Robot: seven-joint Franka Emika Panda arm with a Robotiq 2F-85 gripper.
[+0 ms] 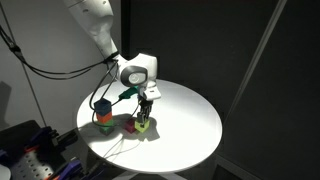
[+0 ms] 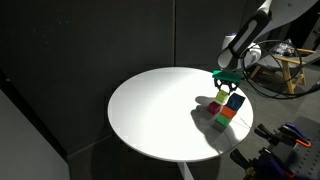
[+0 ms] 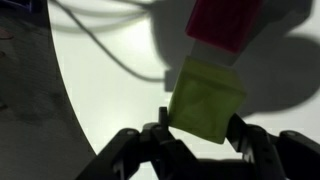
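Observation:
Held between my fingertips is a yellow-green block (image 3: 207, 98), filling the gap in the wrist view; my gripper (image 1: 143, 120) is shut on it. From the exterior views, the yellow-green block (image 2: 221, 95) seems to hang a little above the table. A red block (image 1: 129, 125) stands close to its left in exterior view 1. In the wrist view the red block (image 3: 225, 20) shows at the top, just beyond the held one. Further left, a blue block (image 1: 103, 104), an orange block (image 1: 104, 117) and a green block (image 1: 106, 128) form a stack.
All this is on a round white table (image 1: 190, 115), whose right side is bare. Cables (image 1: 60, 74) hang from the arm at the left. A dark rack-like object (image 1: 40, 140) stands beyond the table's left edge. The floor is dark.

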